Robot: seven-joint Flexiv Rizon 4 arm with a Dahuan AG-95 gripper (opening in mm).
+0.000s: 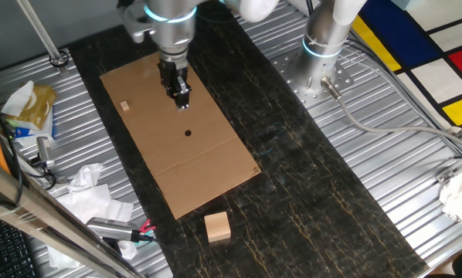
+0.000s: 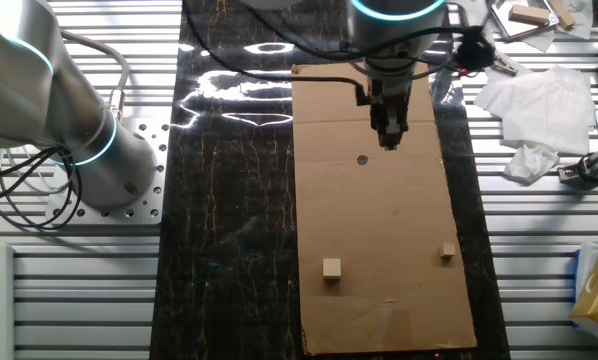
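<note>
My gripper (image 1: 183,106) points down above a flat brown cardboard sheet (image 1: 157,147), near the dark round spot (image 1: 188,133) on it. In exterior view 2 the gripper (image 2: 389,143) hangs beside the same spot (image 2: 362,160). Its fingertips look close together, but neither view shows the gap clearly, and nothing held can be made out. A small wooden block (image 2: 447,250) lies near one long edge of the sheet, and a slightly bigger wooden cube (image 2: 331,268) near the other. Off the sheet's end, a larger wooden block (image 1: 217,227) rests on the dark tabletop.
The dark marbled table (image 1: 308,201) is bare to the right of the sheet. The arm's base (image 1: 316,73) stands at its far right edge. White tissues (image 1: 92,201) and a yellow tissue packet (image 1: 36,104) lie on the slatted metal at the left.
</note>
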